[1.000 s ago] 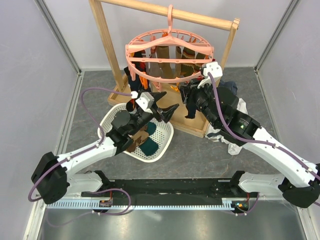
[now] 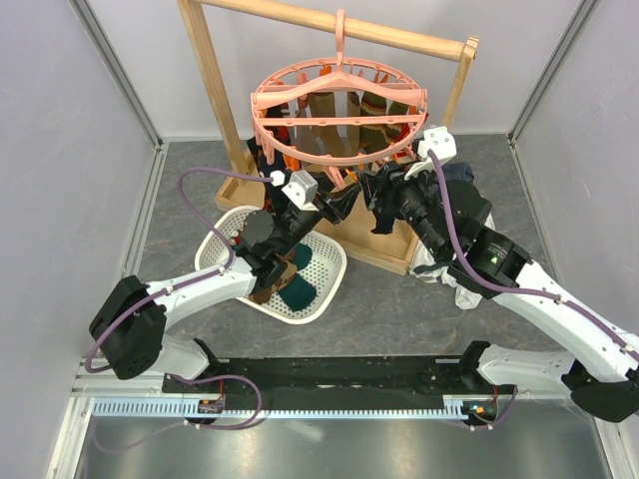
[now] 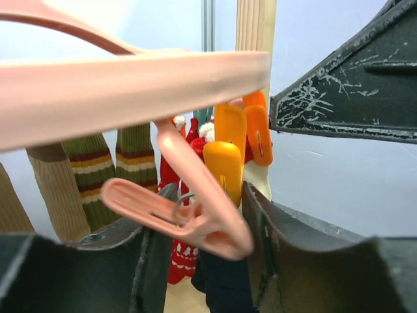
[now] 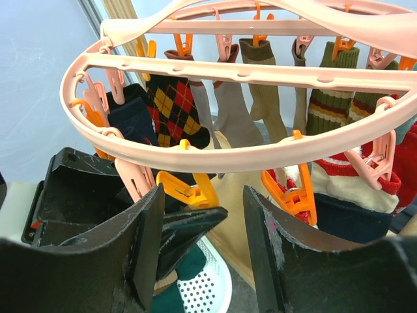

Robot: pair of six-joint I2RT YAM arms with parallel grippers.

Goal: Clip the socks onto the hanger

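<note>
The pink ring hanger (image 2: 339,95) hangs from the wooden stand, with socks clipped round it. My left gripper (image 2: 341,200) is raised to its front rim; in the left wrist view its part-open fingers flank a pink clip (image 3: 195,208), with orange clips (image 3: 221,163) behind. My right gripper (image 2: 374,185) is just right of it, part open, below the rim. In the right wrist view its fingers face an orange clip (image 4: 195,192) at the rim, with the left gripper's black finger under that clip. Whether either holds a clip is unclear.
A white perforated basket (image 2: 319,289) with socks lies at the lower left. A white cloth (image 2: 464,289) lies at the right behind my right arm. The wooden stand's base (image 2: 389,249) is beneath the hanger.
My left gripper has risen and moved right, up to the hanger's front rim and close to the right one. My right gripper has shifted slightly.
</note>
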